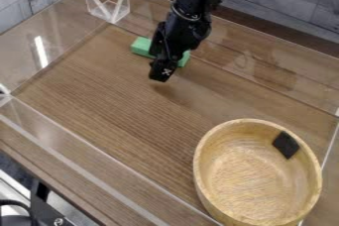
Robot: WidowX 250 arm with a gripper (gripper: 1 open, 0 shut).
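My black gripper (166, 63) hangs over the wooden table at the upper middle, at the near side of a green block (145, 46). It is open, and the block is partly hidden behind it. Whether the fingers touch the block cannot be told.
A large round tan bowl (252, 205) with a dark patch on its rim fills the lower right. Clear plastic pieces stand at the top left and left edge. The middle and left of the wooden table (119, 121) are bare.
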